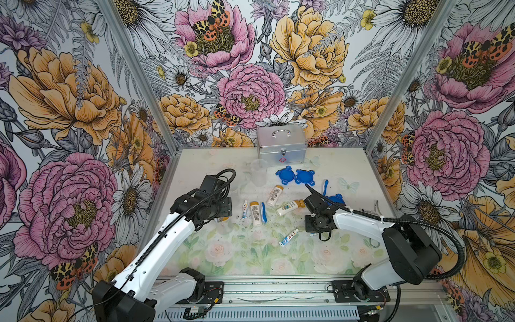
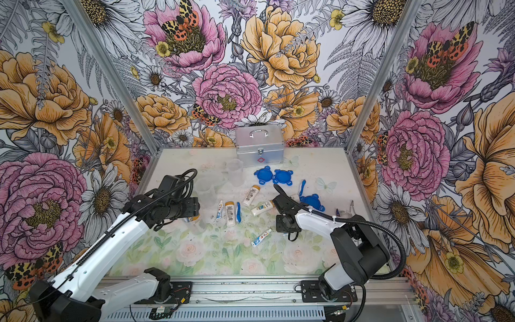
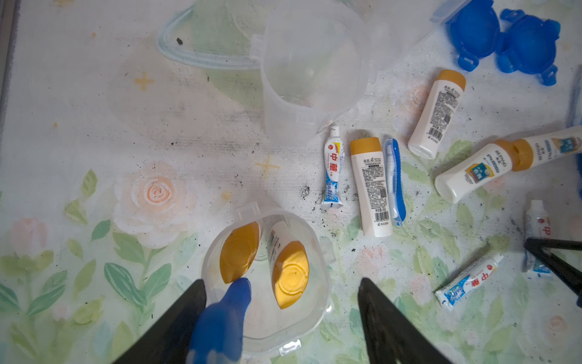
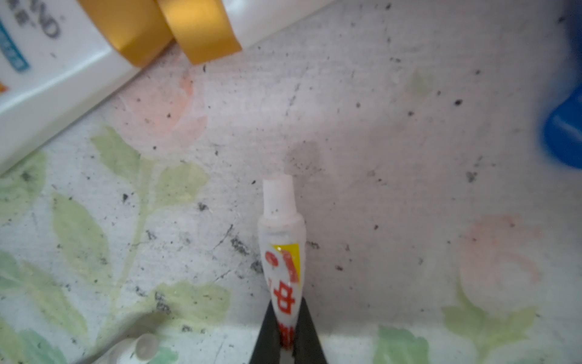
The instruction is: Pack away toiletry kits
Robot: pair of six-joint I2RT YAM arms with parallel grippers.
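Note:
In the right wrist view my right gripper is shut on a small toothpaste tube (image 4: 280, 233), its white cap pointing away from the fingers. My left gripper is open over a clear cup (image 3: 326, 273) that holds two orange-capped bottles (image 3: 291, 273). The blue end of a toothbrush (image 3: 221, 321) rises from the cup beside the left finger. Loose on the table lie a second tube (image 3: 333, 166), a third tube (image 3: 469, 279), a white bottle (image 3: 371, 188), a blue toothbrush (image 3: 395, 182) and several more bottles.
Empty clear cups (image 3: 315, 66) stand behind the filled one. Blue turtle-shaped boxes (image 1: 295, 175) lie further back, before a silver case (image 1: 281, 153). Another blue box (image 1: 336, 199) is beyond the right gripper. The table's front strip (image 1: 230, 263) is clear.

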